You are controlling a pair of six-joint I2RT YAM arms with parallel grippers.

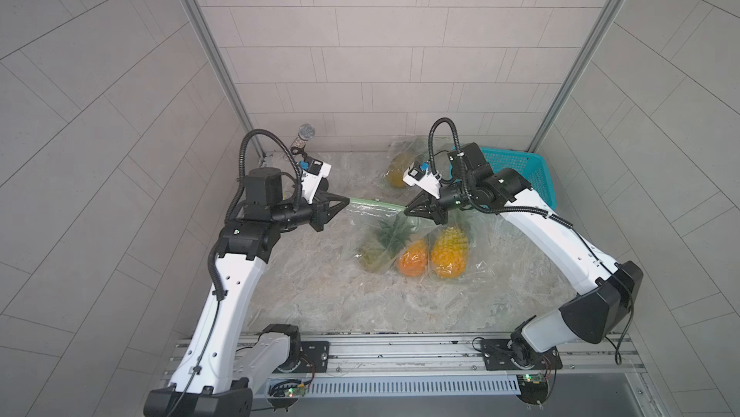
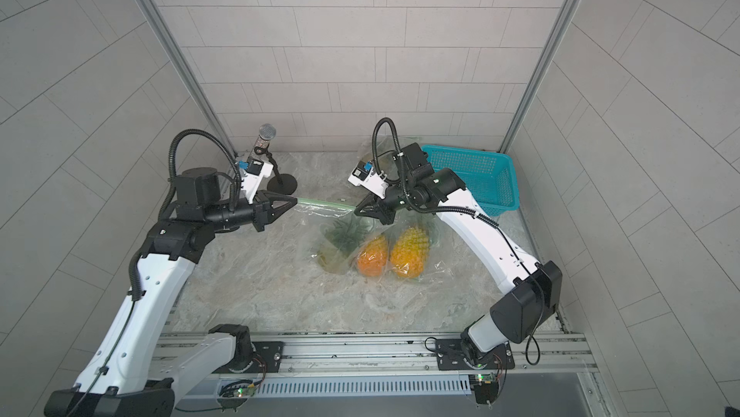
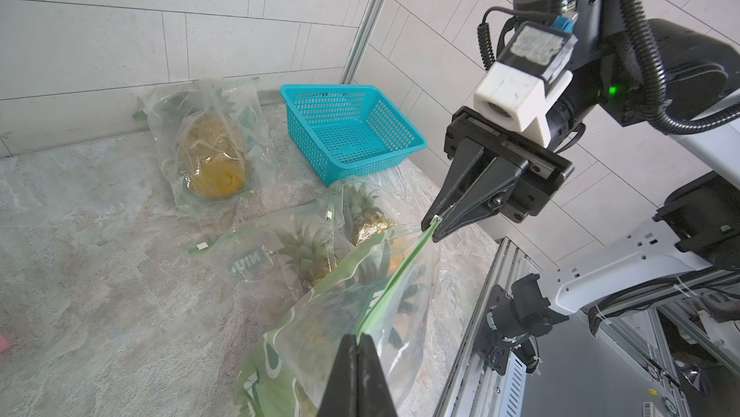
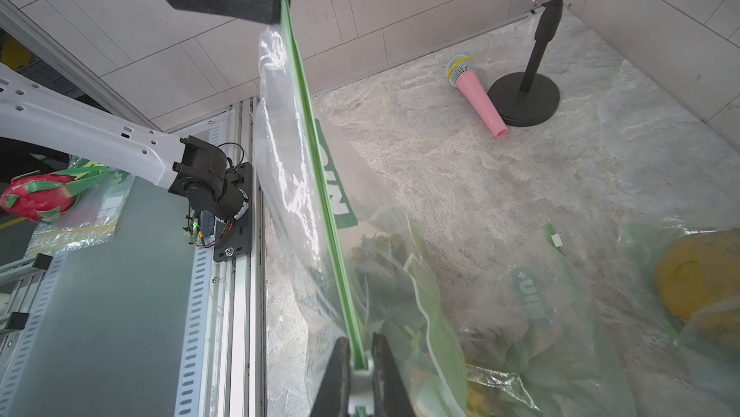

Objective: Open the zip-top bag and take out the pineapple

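A clear bag with a green zip top (image 1: 374, 202) is stretched taut between my grippers, over a greenish pineapple (image 1: 389, 236). My left gripper is shut on one end of the zip edge. My right gripper is shut on the other end, where a pale zip piece sits between its fingers. Bagged orange fruit (image 1: 413, 259) and a yellow pineapple (image 1: 448, 251) lie just right of it on the counter, partly seen through plastic.
Another bagged fruit (image 3: 212, 162) lies at the back, beside a turquoise basket (image 2: 493, 182). A pink microphone (image 4: 478, 101) and a black stand (image 4: 524, 105) are at the back left. The front counter is clear.
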